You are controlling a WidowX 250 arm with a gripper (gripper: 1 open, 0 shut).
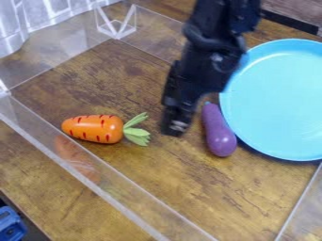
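A toy carrot (pixel 96 127) with green leaves lies on the wooden board at the left. My dark gripper (pixel 191 106), blurred, hangs over the middle, right of and above the carrot and left of a purple eggplant (pixel 219 132). Whether it is open or shut is unclear. The eggplant lies beside a blue plate (pixel 280 99) at the right.
Clear acrylic walls (pixel 119 186) edge the wooden surface (pixel 214 207). A blue object (pixel 8 225) sits outside at the lower left. The front middle of the board is free.
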